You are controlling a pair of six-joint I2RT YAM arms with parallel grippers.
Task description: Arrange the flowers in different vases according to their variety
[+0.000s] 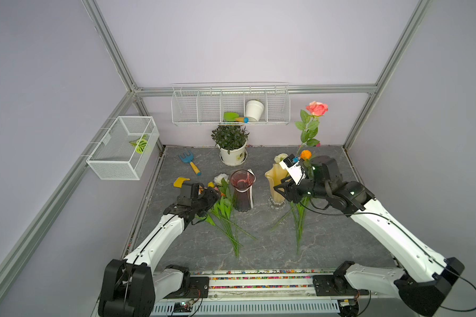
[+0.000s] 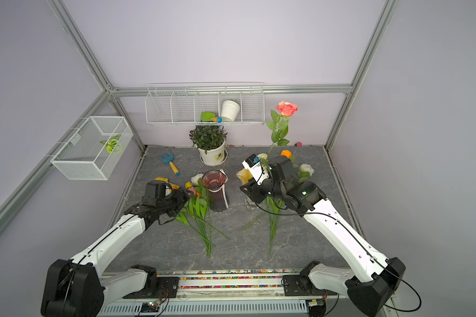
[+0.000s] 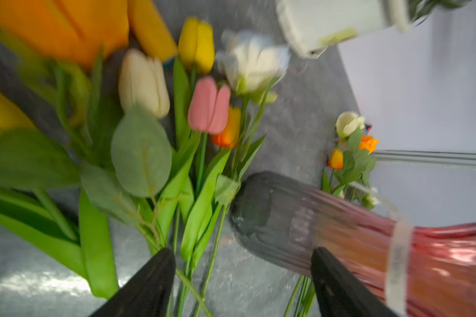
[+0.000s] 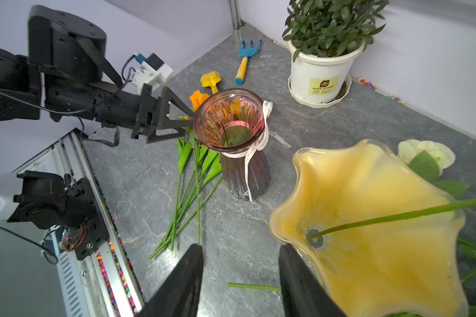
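Observation:
A pink rose [image 1: 317, 108] stands tall in the yellow fluted vase [image 4: 370, 232], its stem reaching down inside. The right gripper is open and empty, beside that vase's front. Tulips and a white rose [image 3: 251, 60] lie with crossed stems left of the pinkish glass vase [image 4: 232, 137], which stands upright with a ribbon. My left gripper is open above this pile, near pink [image 3: 209, 105], yellow and cream tulips; the left wrist view is blurred. More flowers [image 3: 354, 158] lie right of the yellow vase, partly hidden by the right arm.
A potted plant [image 4: 322, 74] stands at the back, with a rake [image 4: 242, 66] and small yellow tool [image 4: 210, 79] at back left. A wire rack [image 1: 206, 108] and basket [image 1: 103, 163] hang on the walls. The front middle of the table is fairly clear.

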